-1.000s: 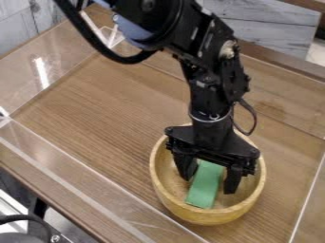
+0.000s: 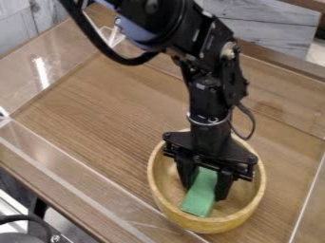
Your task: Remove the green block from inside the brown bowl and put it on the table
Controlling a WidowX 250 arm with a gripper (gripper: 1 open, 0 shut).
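The brown bowl [image 2: 162, 195], a light tan one, stands at the lower right of the table. Inside it lies the green block [image 2: 199, 196], its near end bare and its far end hidden under my gripper. Reaching down into the bowl from above, the black gripper [image 2: 204, 184] has its fingers close against the block's sides and is shut on it. The block is still within the bowl's rim.
Bare wooden table [image 2: 102, 119] spreads to the left of the bowl and behind it. A clear edge strip [image 2: 83, 185] runs along the table's left front side. Dark cables show at the lower left corner.
The gripper's fingers have drawn in a little to close around the green block. The block has shifted slightly left and turned a little; the bowl also sits marginally further left.
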